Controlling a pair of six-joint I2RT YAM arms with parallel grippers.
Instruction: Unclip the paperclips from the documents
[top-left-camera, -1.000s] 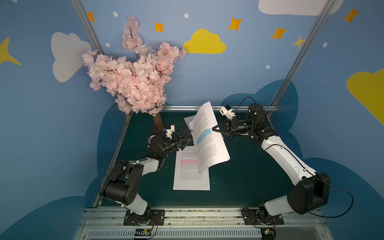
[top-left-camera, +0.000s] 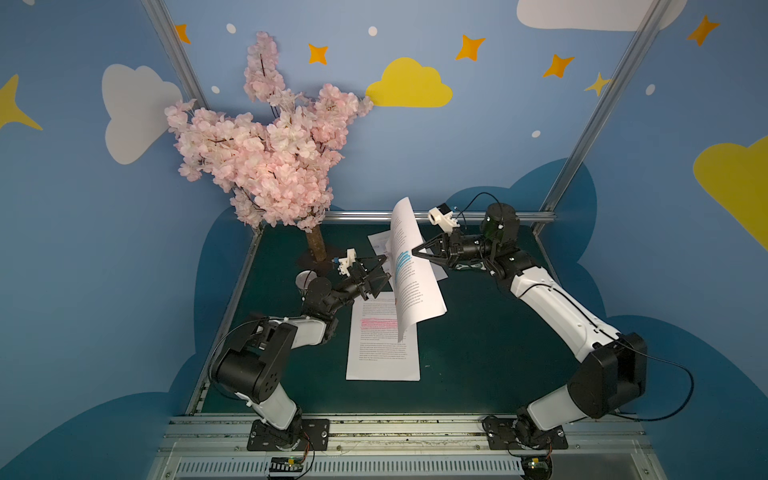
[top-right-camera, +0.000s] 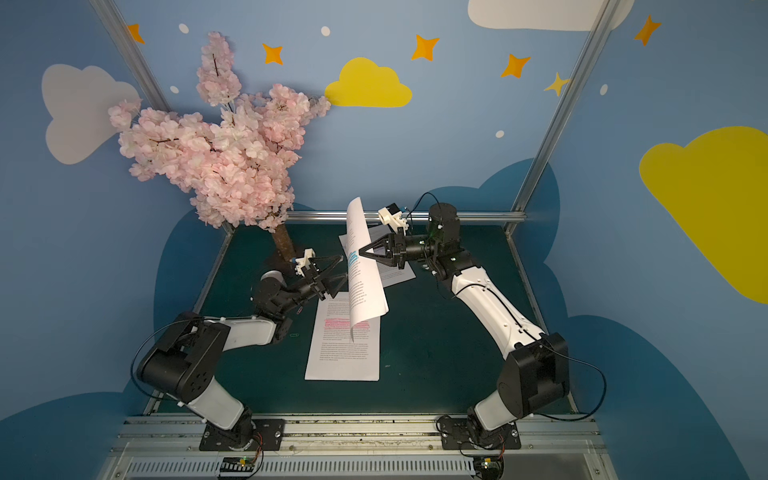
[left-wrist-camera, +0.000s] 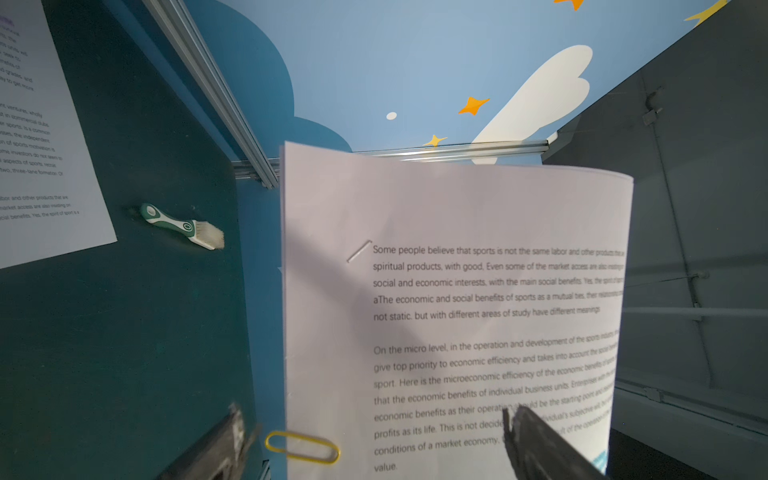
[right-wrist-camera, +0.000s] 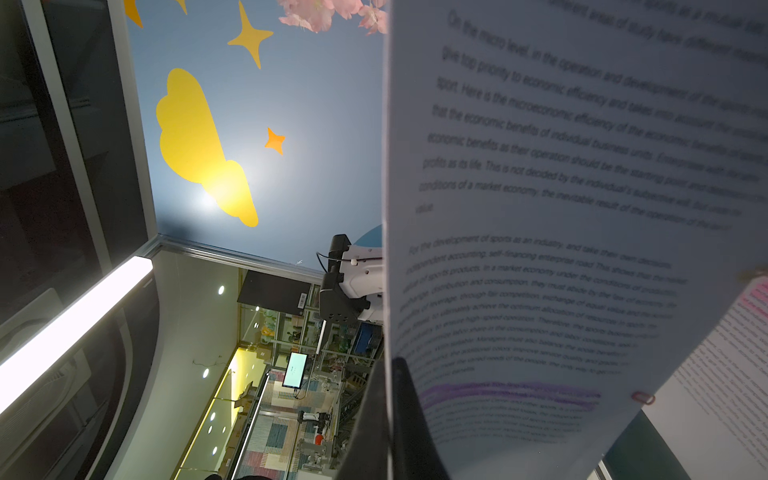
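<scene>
A stapled document (top-left-camera: 414, 288) hangs upright above the table, its right side pinched by my right gripper (top-left-camera: 416, 251). That gripper is shut on the sheet edge (right-wrist-camera: 389, 240) in the right wrist view. A yellow paperclip is clipped on the document's left edge, and a red paperclip (right-wrist-camera: 642, 397) shows at its edge in the right wrist view. My left gripper is open beside the document, its fingers (left-wrist-camera: 212, 452) apart, with nothing gripped; the yellow clip appears between them in the left wrist view.
One document (top-left-camera: 384, 360) with pink highlighting lies flat at the front, partly under the raised one. Another paper (top-right-camera: 396, 273) lies behind. A blossom tree (top-left-camera: 268, 152) stands back left, and a brush (left-wrist-camera: 182, 225) lies on the table. The table's right front is clear.
My right gripper has moved left and slightly up with the document, which has turned more edge-on. The left gripper has moved a little right, closer to its left edge.
</scene>
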